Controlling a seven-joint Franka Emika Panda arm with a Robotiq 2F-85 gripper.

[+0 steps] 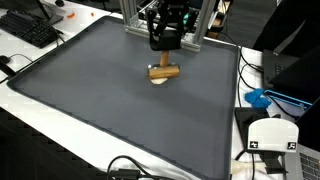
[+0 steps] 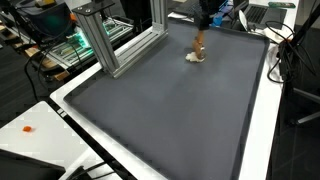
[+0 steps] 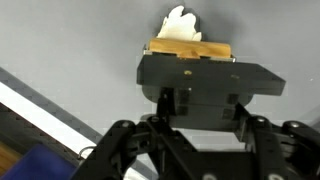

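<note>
A wooden tool with a cylinder-shaped head (image 1: 164, 72) and an upright handle stands below my gripper. The handle (image 2: 199, 40) runs up into the dark fingers, which are shut on the tool; a dark block (image 3: 205, 75) across the wrist view hides the grip itself. Near the tool's head lies a pale piece (image 3: 178, 23), on the side away from the gripper in the wrist view. In exterior view 2 this pale piece (image 2: 195, 57) rests on the grey mat under the tool; whether the head touches it I cannot tell.
The grey mat (image 1: 115, 100) is wide and bare around the tool. A silver-grey metal frame (image 2: 138, 42) stands at its edge. Beyond the mat lie a keyboard (image 1: 30, 28), a blue item (image 1: 258, 98) and a white device (image 1: 272, 135).
</note>
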